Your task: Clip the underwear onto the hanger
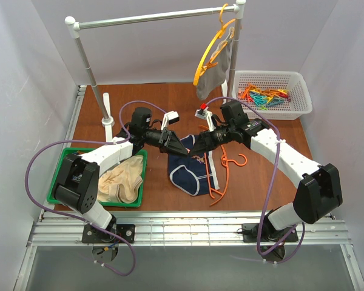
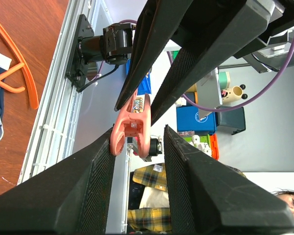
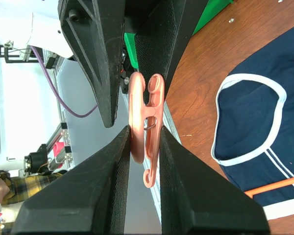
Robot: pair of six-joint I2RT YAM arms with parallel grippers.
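Observation:
My two grippers meet over navy underwear (image 1: 188,178) that lies flat on the wooden table with an orange hanger (image 1: 226,182) on its right side. My right gripper is shut on a salmon clothespin (image 3: 152,131), held upright between its fingertips. The fingers of my left gripper stand part open around the same pin in its view; whether they touch it I cannot tell. In the top view the pin is mostly hidden by both grippers.
A green bin (image 1: 140,182) with beige cloths is at left. A white basket (image 1: 297,97) of colourful clothespins stands back right. A rail (image 1: 139,20) carries a yellow hanger (image 1: 203,57) with grey cloth.

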